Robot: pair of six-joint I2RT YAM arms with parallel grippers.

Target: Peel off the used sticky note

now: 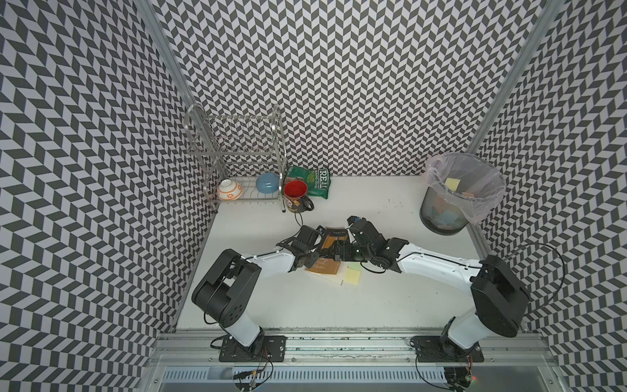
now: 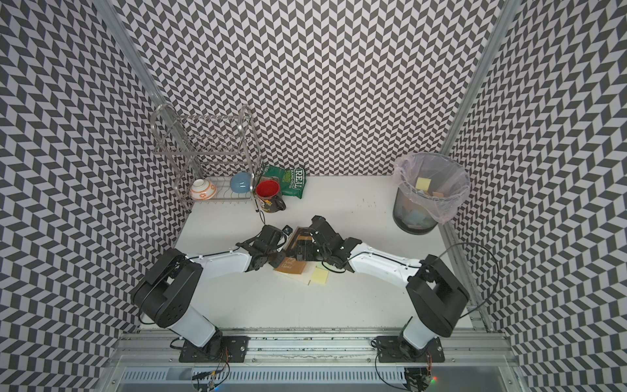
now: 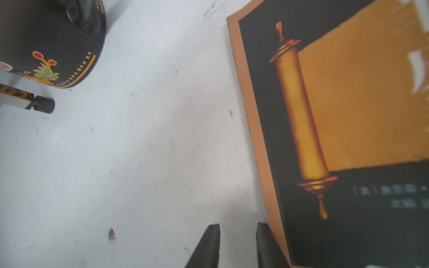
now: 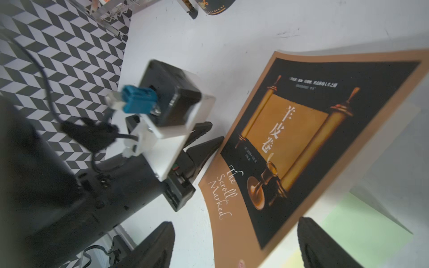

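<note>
A book titled The Scroll Marked [image 4: 277, 134], brown and black, lies on the table with its cover slightly raised along one edge. My left gripper is at the book's left edge, fingertips low by the table; whether it grips anything is unclear. My right gripper hovers over the book's other side, its fingers apart, part open. Beneath that side a pale green note [image 4: 357, 232] shows, and a yellow sticky note [image 1: 352, 275] sticks out at the front right.
A dark mug [image 1: 295, 196], green bag [image 1: 316, 183] and wire rack [image 1: 248, 151] with bowls stand at the back left. A lined bin [image 1: 460, 212] with paper notes stands at the back right. The front table is clear.
</note>
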